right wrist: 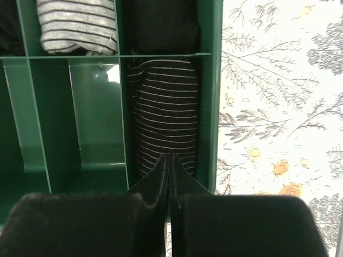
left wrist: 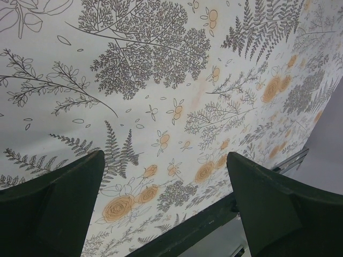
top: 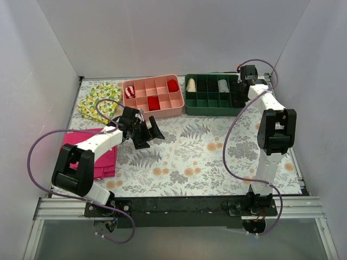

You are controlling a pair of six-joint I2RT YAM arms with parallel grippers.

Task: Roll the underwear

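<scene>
A black striped underwear roll [right wrist: 165, 110] lies in the near right-hand compartment of the green organizer [right wrist: 214, 123]. My right gripper is shut over the near end of that compartment, with nothing visible between its fingertips; whether they touch the cloth I cannot tell. Behind the roll is a plain black one [right wrist: 165, 27], and a grey striped one [right wrist: 77, 24] fills the compartment to its left. In the top view the right arm hides the organizer's right end. My left gripper stands open above bare patterned cloth, holding nothing.
Left of the green organizer stands a pink organizer [top: 162, 115] with red items [top: 154, 103]. A yellow patterned cloth [top: 100, 97] and a pink folded cloth [top: 105, 162] lie at the left. The table's middle [top: 200, 157] is clear.
</scene>
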